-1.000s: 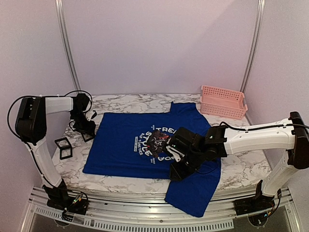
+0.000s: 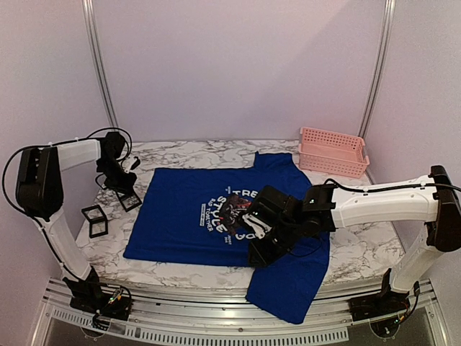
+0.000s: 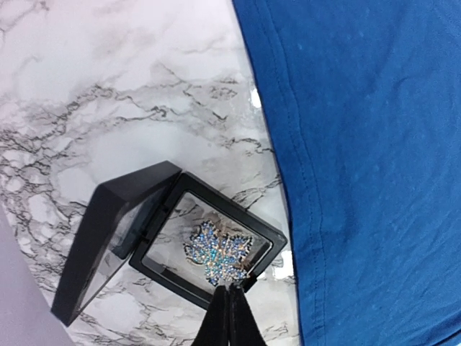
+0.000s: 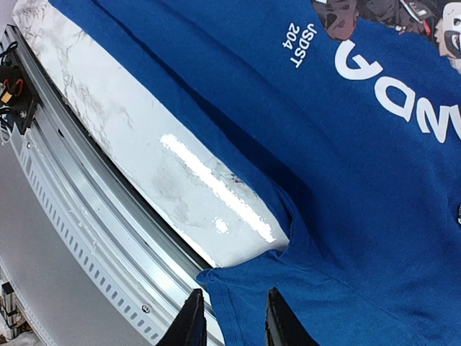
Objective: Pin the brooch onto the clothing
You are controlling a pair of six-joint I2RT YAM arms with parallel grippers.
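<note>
The blue T-shirt [image 2: 166, 223] lies spread on the marble table, printed in its middle. A jewelled brooch [image 3: 216, 254] rests inside an open black box [image 3: 238, 210] left of the shirt. Above that box my left gripper is shut, nothing between its fingers; in the top view its arm reaches in from the left. My right gripper is over the shirt's near right part, above a sleeve, open with nothing between its fingers.
A second open black box [image 2: 98, 225] lies nearer on the left. A pink basket [image 2: 331, 162] stands at the back right. Bare marble [image 2: 198, 151] shows behind the shirt.
My left gripper has risen and drawn slightly back to the left, uncovering more of the box. Its fingers closed without catching the brooch, which still lies in the open black box. The right arm has shifted only slightly.
</note>
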